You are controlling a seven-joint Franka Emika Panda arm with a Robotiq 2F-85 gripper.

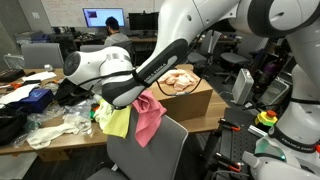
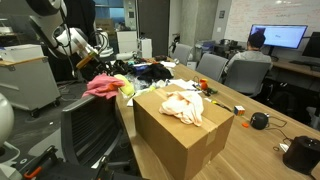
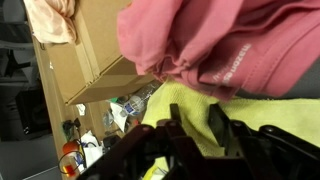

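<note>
In the wrist view, a yellow cloth lies directly beneath my gripper. The dark fingers are part open, with a gap between their tips and yellow fabric showing there. Whether any fold lies between them is unclear. A pink-red cloth with lettering sits just beyond the fingertips. From the first exterior view, the yellow cloth and the pink cloth drape side by side over the back of a grey chair. There the arm's white body hides the fingers.
A cardboard box with a pale peach cloth on top stands beside the chair. The table behind carries bags, dark cloths and small items. A person sits at a desk in the background.
</note>
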